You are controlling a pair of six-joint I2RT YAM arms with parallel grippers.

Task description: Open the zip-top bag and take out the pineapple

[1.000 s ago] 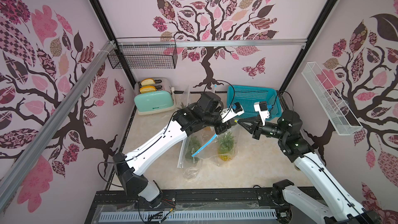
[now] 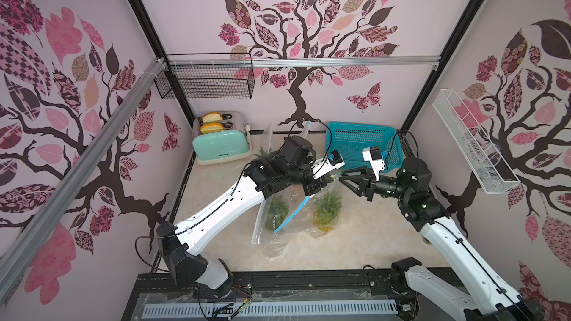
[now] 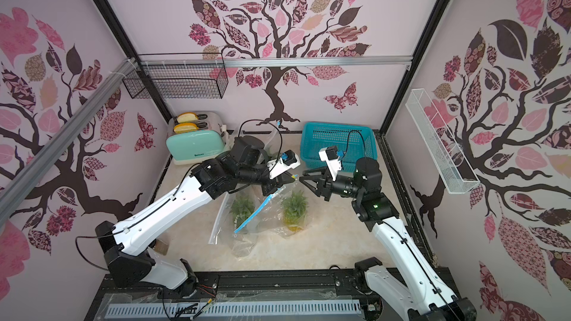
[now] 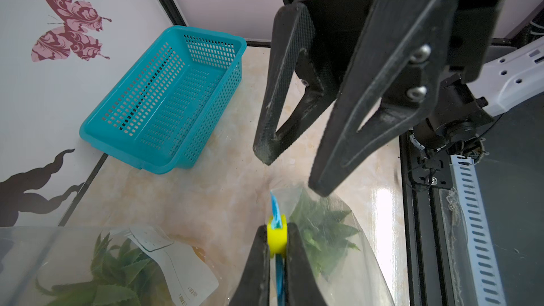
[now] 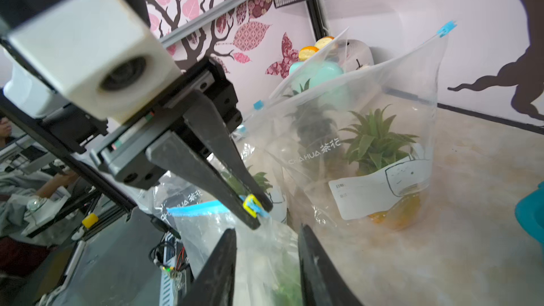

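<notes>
Between the fingertips of my left gripper, shut on it, is the yellow slider of a clear zip bag's blue zip strip. My right gripper stands open beside it, its fingers parted, with nothing seen between them. Below hangs the clear bag, a pineapple's green leaves and yellow base showing through the film. More pineapples sit in other clear bags on the table. My left arm covers part of the bags in the top views.
At the back right stands an empty teal basket. A mint toaster sits at the back left. Wire racks hang on the walls. Bare table lies at the front right.
My right gripper's fingers have parted from shut and now stand clear of the slider. The left gripper has shifted slightly left and down with the slider.
</notes>
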